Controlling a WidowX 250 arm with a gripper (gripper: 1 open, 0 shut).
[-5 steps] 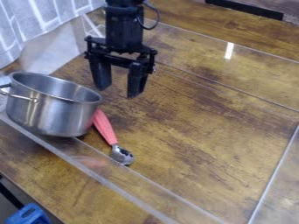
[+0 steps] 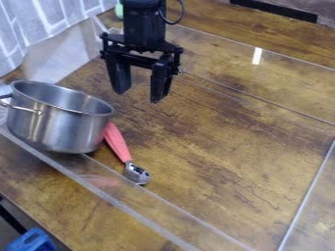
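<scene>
My black gripper (image 2: 139,78) hangs above the wooden counter (image 2: 242,137) at upper middle, its two fingers apart, nothing visible between them. A steel pot (image 2: 59,123) stands at the left, below and left of the gripper. Beside the pot's right side lies a utensil with a red handle (image 2: 118,143) and a metal end pointing toward the front.
A pale crumpled curtain or sheet (image 2: 39,39) is at the back left. The right and middle of the counter are clear. A blue object (image 2: 33,243) is partly visible at the bottom left corner, and clear panel edges run round the area.
My gripper has moved slightly up and to the right. The pot and utensil have not moved.
</scene>
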